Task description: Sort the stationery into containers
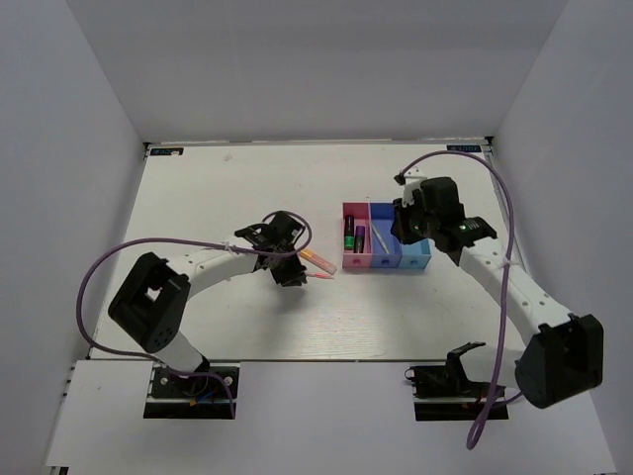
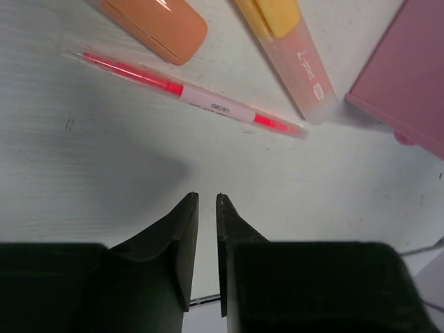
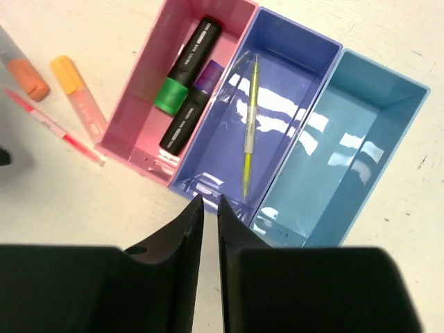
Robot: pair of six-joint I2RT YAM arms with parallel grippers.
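Note:
In the left wrist view an orange highlighter (image 2: 161, 31), a yellow-capped pink highlighter (image 2: 296, 68) and a red double-ended pen (image 2: 215, 105) lie on the table, beyond my left gripper, whose fingertips are close together with nothing between them. In the right wrist view the pink container (image 3: 142, 104) holds two dark markers (image 3: 191, 62), the blue one (image 3: 291, 41) a yellow pen (image 3: 250, 125), and the light-blue one (image 3: 354, 159) is empty. My right gripper is over the containers' near side, fingertips close together and empty.
Bare white table (image 1: 198, 178) lies left of and behind the loose items. The front of the table below the containers is clear.

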